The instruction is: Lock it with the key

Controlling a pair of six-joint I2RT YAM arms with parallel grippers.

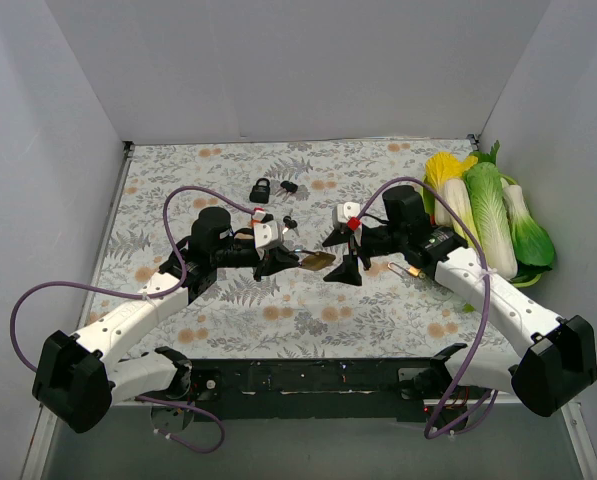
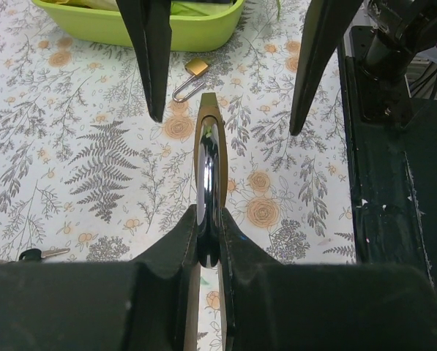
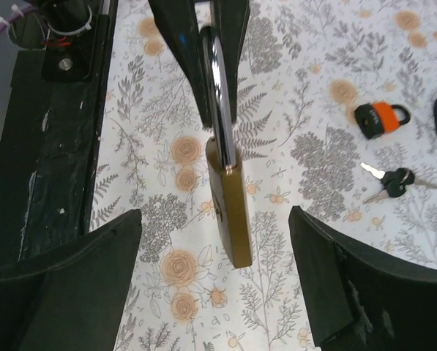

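A brass padlock with a long steel shackle is held up in my left gripper, which is shut on it; in the left wrist view the shackle points straight out from between the fingers. My right gripper stands open just to the right, its fingers around but apart from the padlock body. Keys lie on the table behind, beside an orange padlock.
A black padlock and more keys lie toward the back. A smaller brass padlock lies near the green basket of vegetables on the right. The front middle of the table is clear.
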